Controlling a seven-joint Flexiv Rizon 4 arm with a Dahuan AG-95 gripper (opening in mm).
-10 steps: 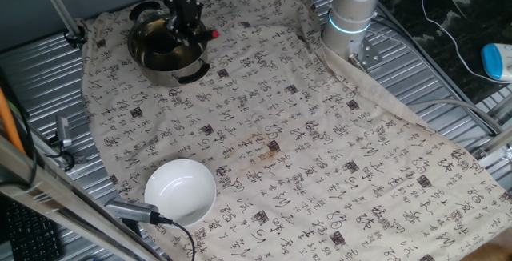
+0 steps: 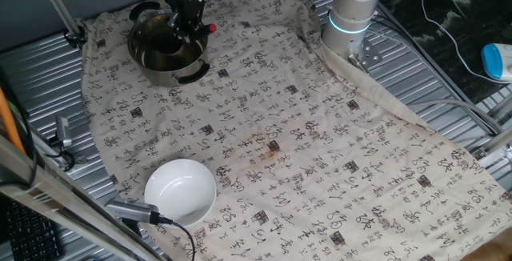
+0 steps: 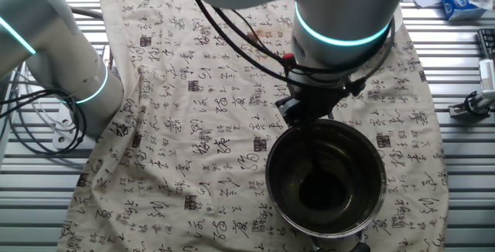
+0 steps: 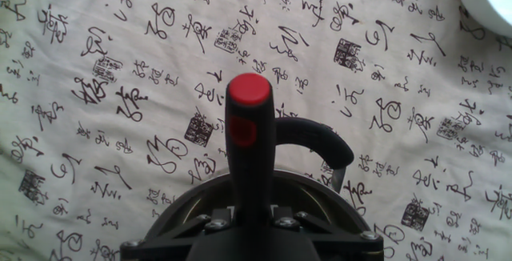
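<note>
A steel pot with black handles stands on the cloth at the far left of exterior view 1. My gripper is over the pot's rim, shut on the black handle of a ladle. The handle's red end sticks out from the gripper in the wrist view. In exterior view 2 the ladle's dark round head shows inside the pot, its shaft slanting up to the gripper. Whether the head touches the bottom cannot be told. A white bowl, seemingly empty, sits at the near left of the cloth.
The patterned cloth is bare between pot and bowl, with a brownish stain near its middle. A grey cabled device on a metal post overlaps the bowl's edge in exterior view 1. The arm's base stands at the back.
The ladle's red end has shifted slightly up and left in exterior view 1, with the gripper staying over the pot. Pot and bowl have not moved.
</note>
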